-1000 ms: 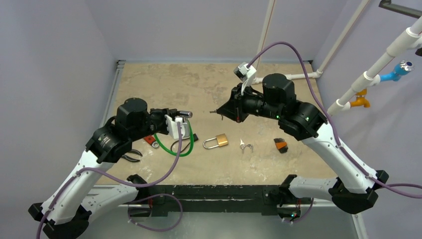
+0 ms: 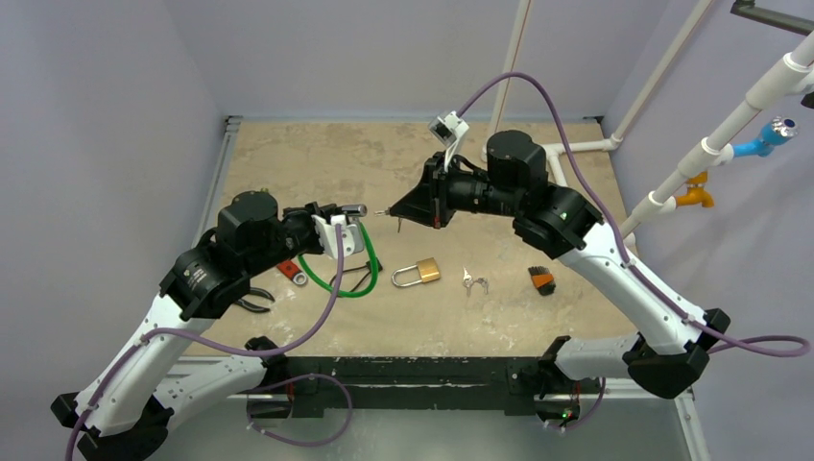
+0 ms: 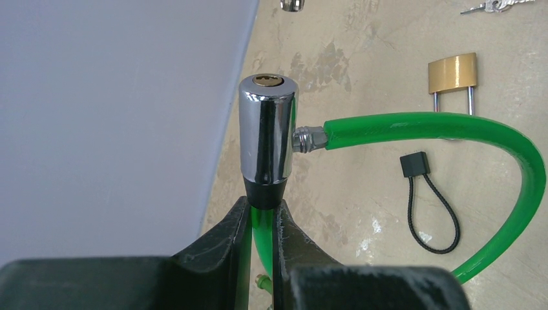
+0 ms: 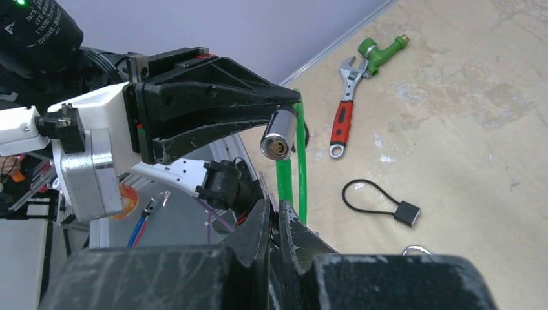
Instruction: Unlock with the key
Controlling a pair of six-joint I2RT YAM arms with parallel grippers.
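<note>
A green cable lock with a chrome cylinder is gripped by my left gripper; its brass keyway shows at the cylinder's end, facing my right gripper in the right wrist view. In the top view the cylinder [image 2: 353,210] is level with a small key [image 2: 381,212] at the tip of my right gripper, a short gap apart. The right gripper is shut on that key, which shows as a thin silver piece between its fingers.
A padlock [image 2: 427,270], loose keys [image 2: 475,283], a black cable loop [image 4: 407,213], a wrench [image 4: 342,123] and a brush [image 2: 540,280] lie on the board. Pipes with taps [image 2: 696,192] stand at the right wall.
My right gripper has moved leftward and slightly back, bringing the key nearer the cylinder. The left gripper and cylinder have shifted only slightly.
</note>
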